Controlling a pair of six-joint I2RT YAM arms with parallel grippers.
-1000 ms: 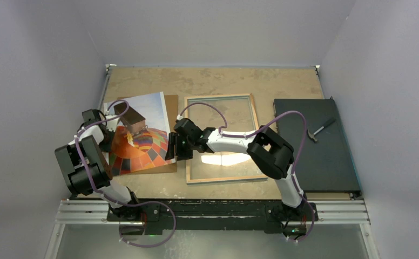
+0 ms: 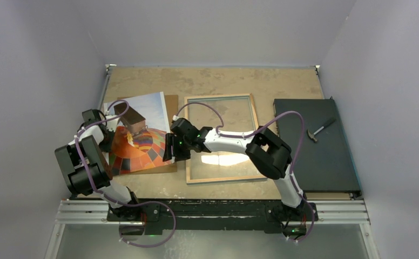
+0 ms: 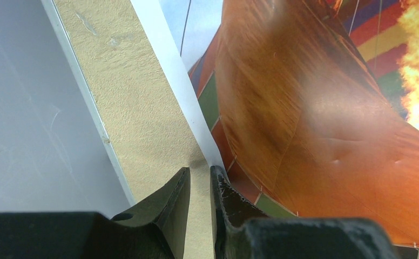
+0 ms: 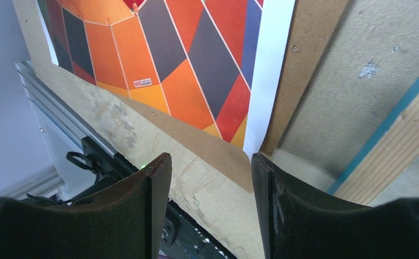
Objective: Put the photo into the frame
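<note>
The photo of a hot-air balloon lies over a brown backing board at the left. My left gripper is at its left white edge, with fingertips a little apart; one touches the edge, and I cannot tell whether anything is held. My right gripper is at the photo's near right corner, fingertips apart, with the backing board's corner between them; the board and white margin show beyond. The wooden frame with its clear pane lies right of the photo, partly under the right arm.
A dark board with a hammer on it fills the right side. Walls bound the sides and back. Bare table shows behind the frame.
My right gripper has shifted slightly left, toward the photo. The left arm and the photo look unchanged in the top view.
</note>
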